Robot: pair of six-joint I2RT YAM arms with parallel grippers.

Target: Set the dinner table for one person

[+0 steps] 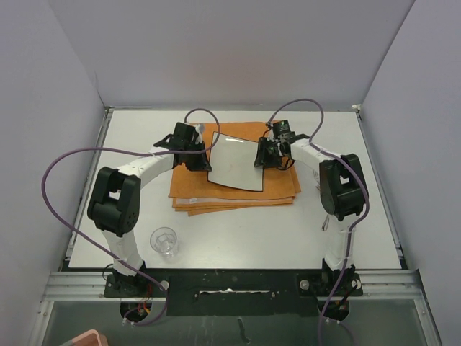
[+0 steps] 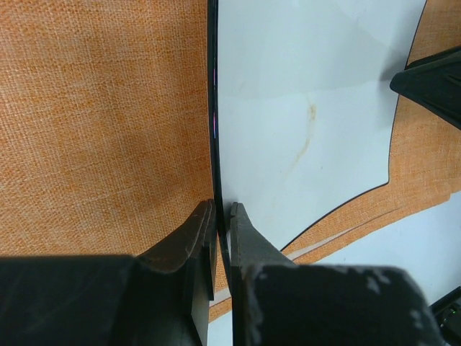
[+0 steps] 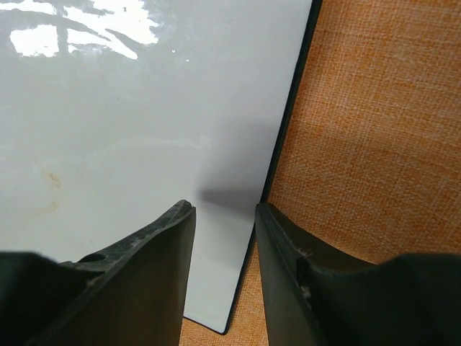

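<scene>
A white square plate (image 1: 235,162) with a dark rim lies on orange cloths (image 1: 190,187) in the middle of the table. My left gripper is shut on the plate's left edge. At the plate's right edge, my right gripper is part open, one fingertip over the white surface and the other at the dark rim. Whether it grips the edge cannot be seen clearly.
A clear glass (image 1: 164,241) stands at the front left of the white table. Cutlery (image 1: 325,222) lies at the right, partly behind my right arm. The front middle of the table is clear.
</scene>
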